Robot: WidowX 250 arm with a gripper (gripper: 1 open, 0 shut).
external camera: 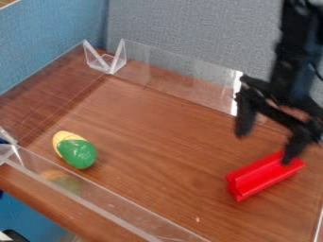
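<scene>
My black gripper (270, 128), blurred by motion, hangs at the right of the view with its fingers spread open, just above a red ridged block that lies on the wooden table near the right edge. One finger overlaps the upper end of the red object in the view; whether it touches cannot be told. A green and yellow oval object (75, 151) lies at the left of the table.
Low clear walls (127, 212) run along the table's edges, with a clear bracket (106, 62) at the back left. The middle of the wooden table (158, 132) is clear.
</scene>
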